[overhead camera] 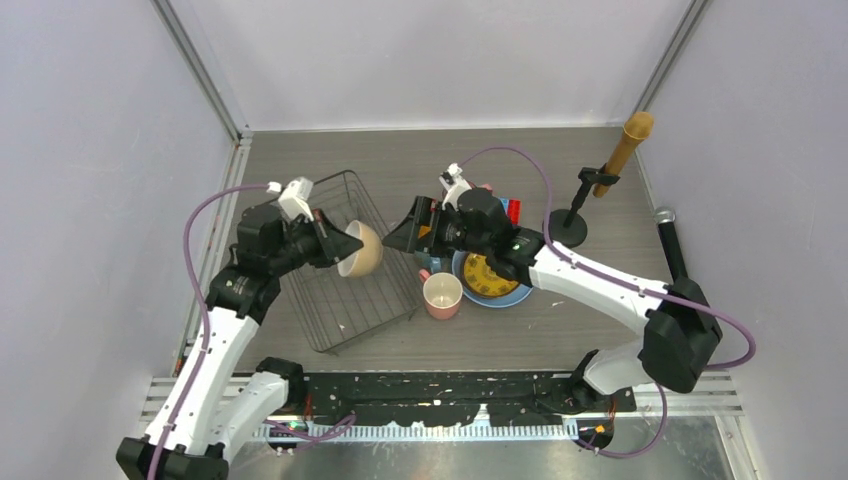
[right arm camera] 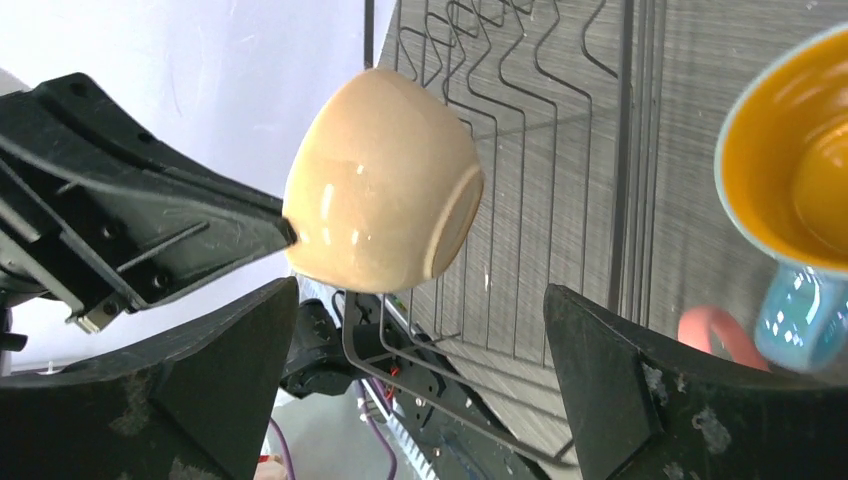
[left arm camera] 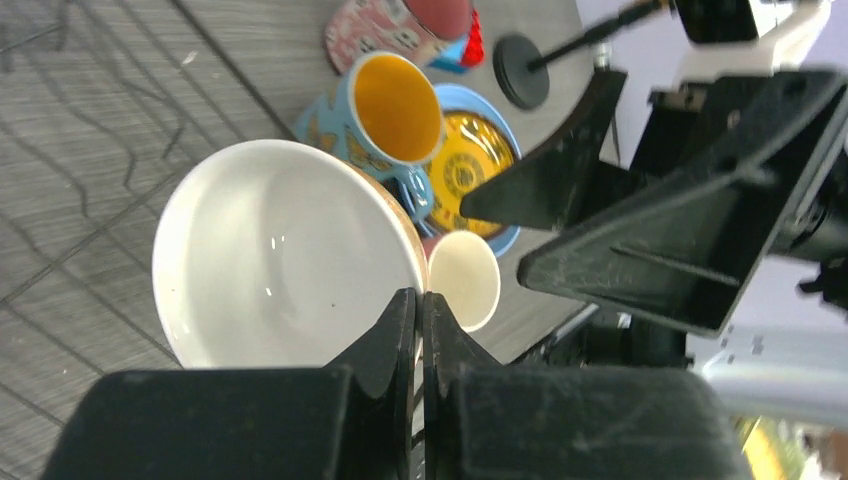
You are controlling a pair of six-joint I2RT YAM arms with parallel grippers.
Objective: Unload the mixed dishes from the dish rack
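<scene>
A cream bowl (overhead camera: 362,256) is held up over the wire dish rack (overhead camera: 340,325) by my left gripper (overhead camera: 350,245), which is shut on its rim; the left wrist view shows the rim (left arm camera: 395,230) between its fingertips, the white inside facing that camera. Just right of the bowl, my right gripper (overhead camera: 400,235) stands open and empty; in the right wrist view the bowl's outside (right arm camera: 380,180) is ahead of it. Beside the rack are a pink mug (overhead camera: 443,300), a blue mug (left arm camera: 350,130) with yellow inside, and a blue plate (overhead camera: 500,300) bearing a yellow dish (overhead camera: 488,278).
A red mug (left arm camera: 400,25) and coloured blocks (overhead camera: 514,208) sit behind the plate. A black stand (overhead camera: 568,226) with a wooden piece (overhead camera: 625,150) is at the back right. Bare table lies at the front right.
</scene>
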